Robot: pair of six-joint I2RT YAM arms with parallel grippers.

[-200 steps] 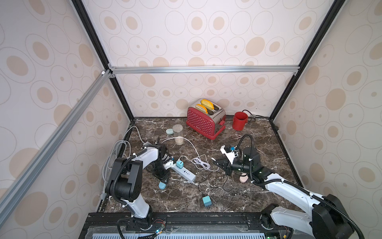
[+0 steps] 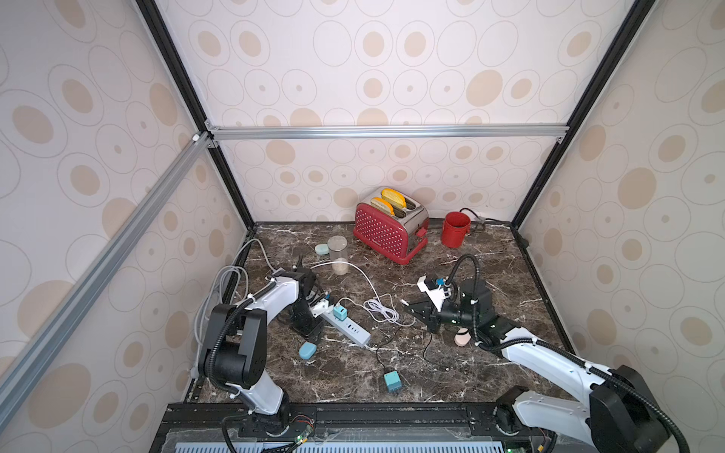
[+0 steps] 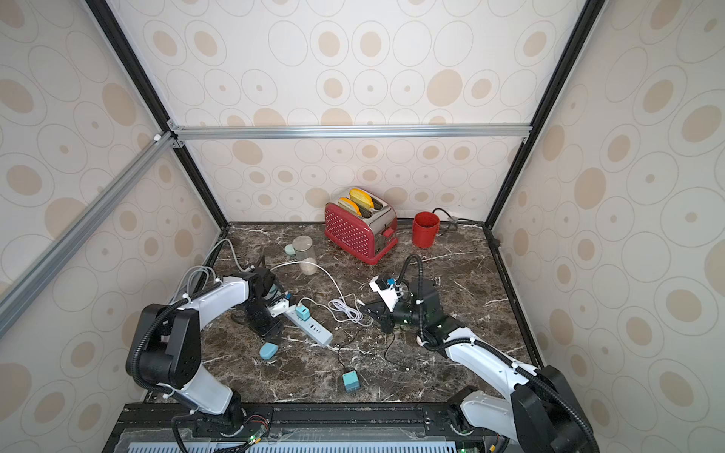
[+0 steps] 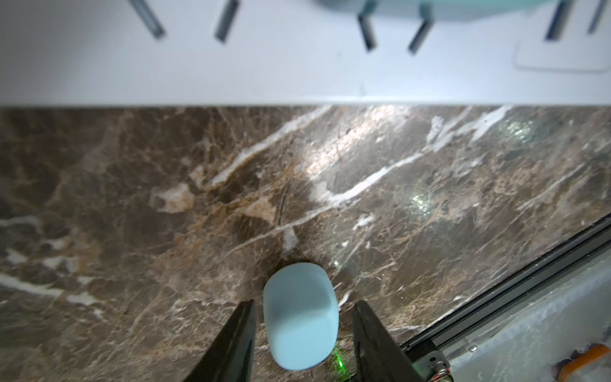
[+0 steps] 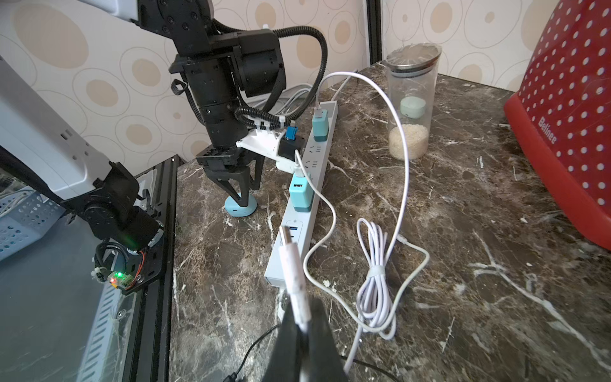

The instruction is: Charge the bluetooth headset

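Observation:
A light-blue headset case (image 2: 307, 350) lies on the marble table, left of the white power strip (image 2: 354, 329); in the left wrist view the case (image 4: 300, 318) sits between the spread fingers of my left gripper, which is open and appears not gripping it. A teal charger (image 5: 301, 194) is plugged into the strip. My right gripper is shut on a white cable plug (image 5: 294, 270), held upright above the table near the coiled white cable (image 5: 375, 286).
A red toaster (image 2: 381, 228), red mug (image 2: 455, 232) and glass jar (image 2: 338, 255) stand at the back. A loose teal charger (image 2: 392, 381) lies at the front, with black cables behind it. Loose cables cross the table's middle.
My left gripper has shifted slightly up and away from the blue case, which shows more fully in the top left view. The right arm has not moved.

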